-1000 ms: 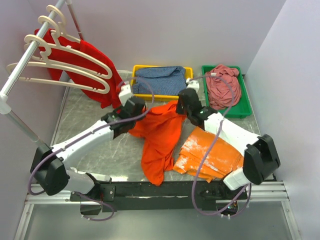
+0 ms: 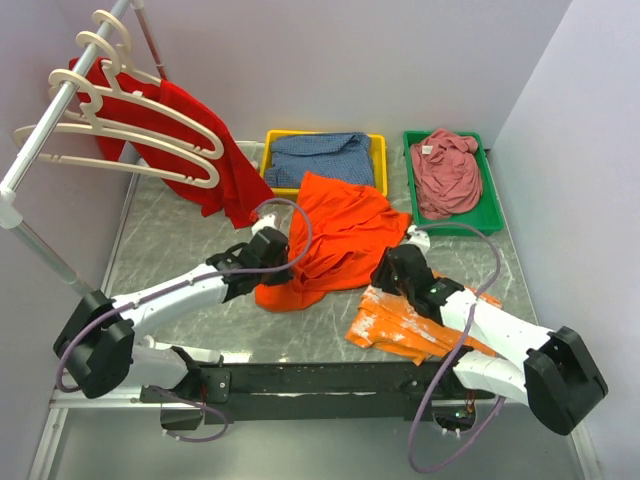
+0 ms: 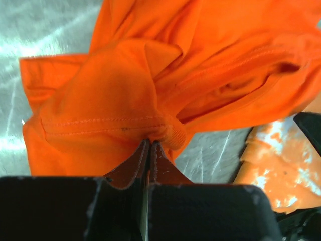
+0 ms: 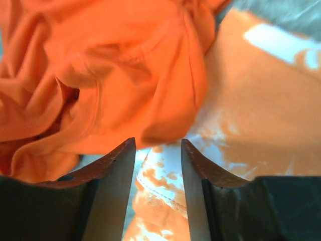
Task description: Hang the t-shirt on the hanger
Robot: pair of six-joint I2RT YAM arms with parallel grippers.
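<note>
The bright orange t-shirt (image 2: 345,230) lies rumpled across the middle of the table, its far part reaching the yellow basket. My left gripper is shut on a hemmed edge of it, near the shirt's left side. At the shirt's right end, my right gripper stands part open. The shirt's edge (image 4: 170,133) sits just beyond those fingertips, and nothing shows gripped between them. Several white hangers (image 2: 150,130) hang from the rail at the upper left, clear of both arms.
A red garment (image 2: 190,110) hangs on the rack. The yellow basket (image 2: 378,165) holds blue cloth, the green basket (image 2: 490,200) pink cloth. A folded orange-and-white cloth (image 2: 410,325) lies under the right arm. Bare table (image 2: 190,255) shows on the left.
The shirt now lies spread toward the baskets instead of hanging toward the front edge. The right gripper has come away from the shirt's edge.
</note>
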